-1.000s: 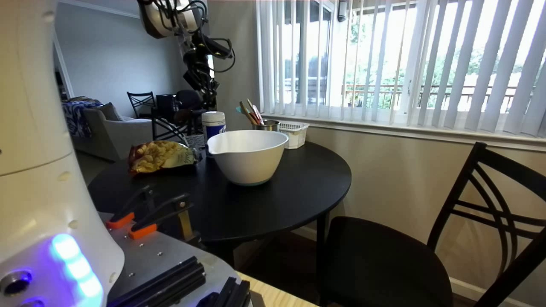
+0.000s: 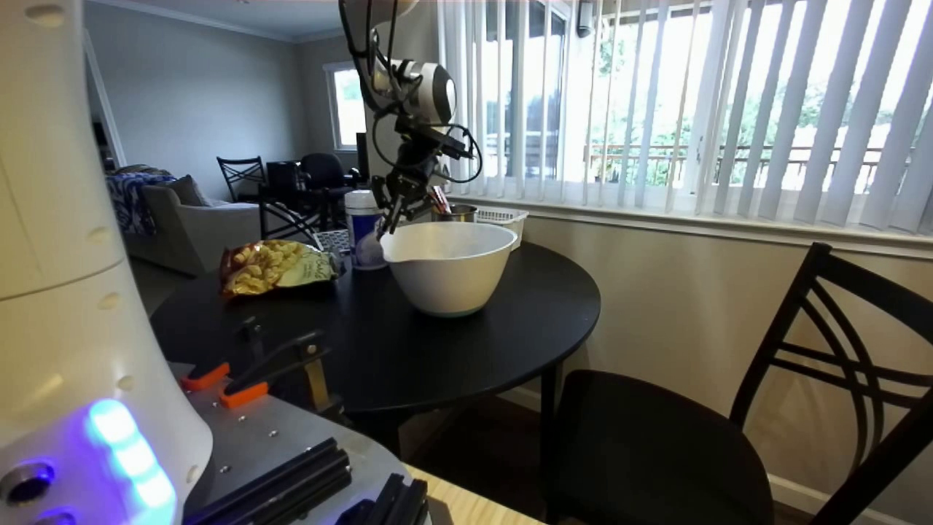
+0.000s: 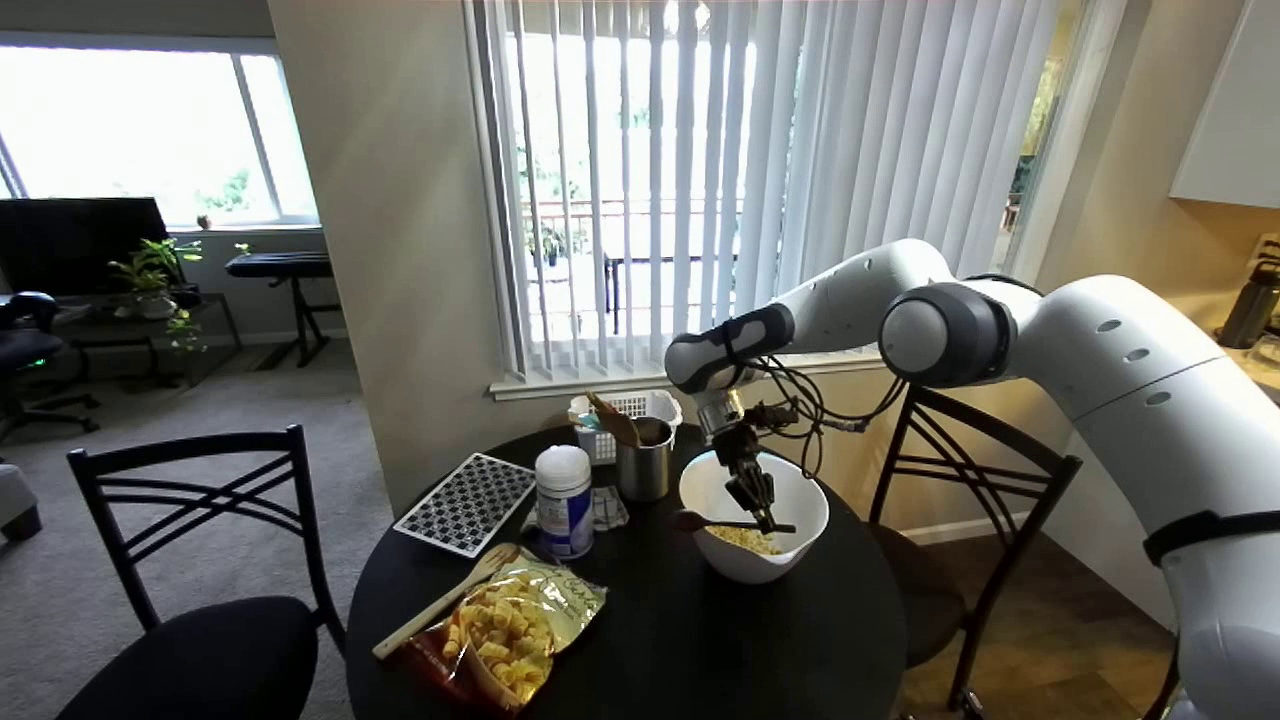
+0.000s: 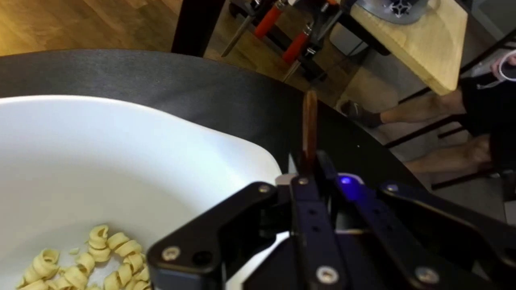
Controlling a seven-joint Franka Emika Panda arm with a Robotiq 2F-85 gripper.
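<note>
My gripper [image 3: 768, 521] is shut on a brown wooden spoon [image 3: 708, 521], which lies roughly level across the near side of the white bowl [image 3: 753, 571]. Its bowl end points left, past the rim. Pale curled pasta [image 3: 746, 539] covers part of the bowl's bottom. The wrist view shows the spoon's handle end [image 4: 309, 123] sticking up between the fingers, with the bowl wall [image 4: 121, 130] at left and pasta [image 4: 123, 256] below. In exterior view 1, my gripper [image 2: 391, 224] is at the bowl's left rim, beside the spout; the spoon cannot be made out there.
Left of the bowl stand a wipes canister [image 3: 564, 504] and a metal utensil holder [image 3: 645, 462], with a white basket [image 3: 597, 446] behind. A pasta bag [image 3: 516, 630] and a light wooden utensil [image 3: 444, 604] lie front left. The table's front right is clear.
My gripper has come down and to the right in exterior view 1, from above the canister to the bowl's left rim. The bowl has shifted a little to the right.
</note>
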